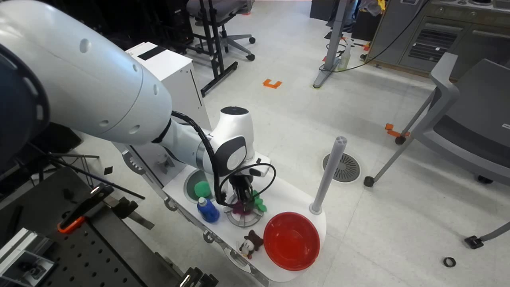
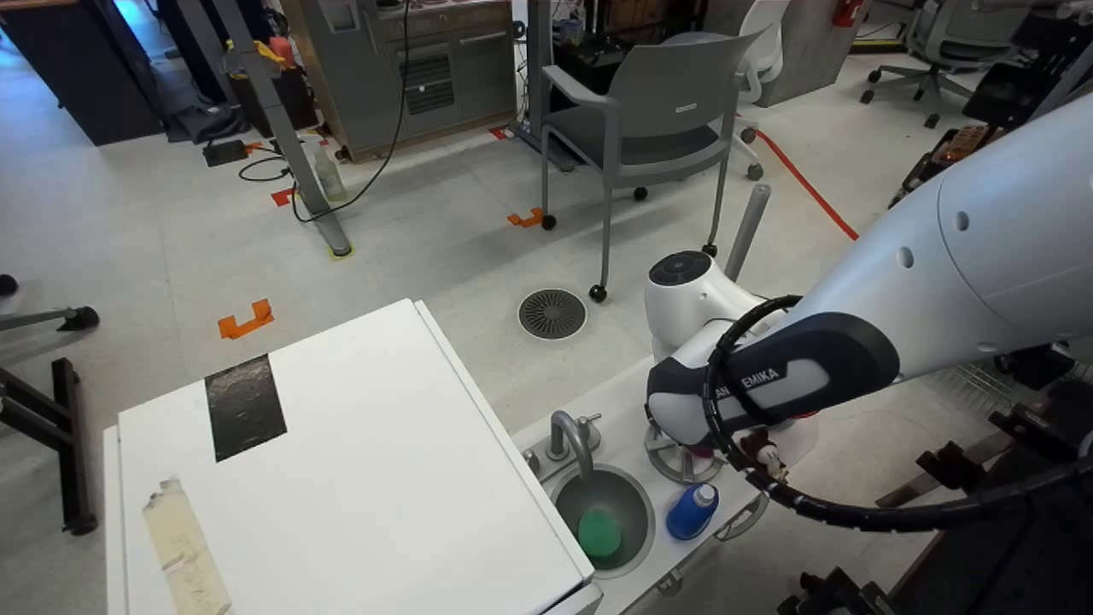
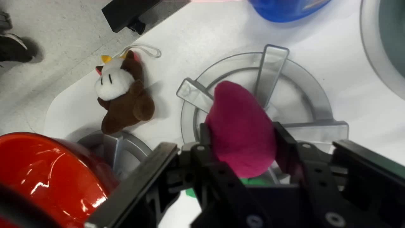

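Observation:
A soft-looking magenta object (image 3: 243,133) lies over a grey burner ring (image 3: 313,89) on the white counter. My gripper straddles it, with one dark finger (image 3: 205,135) close against its left side and the other at its right. The fingers stand part way apart; whether they grip it does not show. In exterior view 1 the gripper (image 1: 244,203) is down at the burner, covering much of the magenta object (image 1: 239,209). A green object (image 1: 259,201) sits just beyond it, partly hidden under the gripper in the wrist view.
A red bowl (image 1: 291,241) and a brown-and-white plush toy (image 1: 251,244) occupy the counter's near end. A blue bottle (image 1: 208,210) stands beside the burner. The sink (image 2: 632,499) holds a green round object (image 2: 599,533). An upright grey post (image 1: 328,174) rises from the counter edge.

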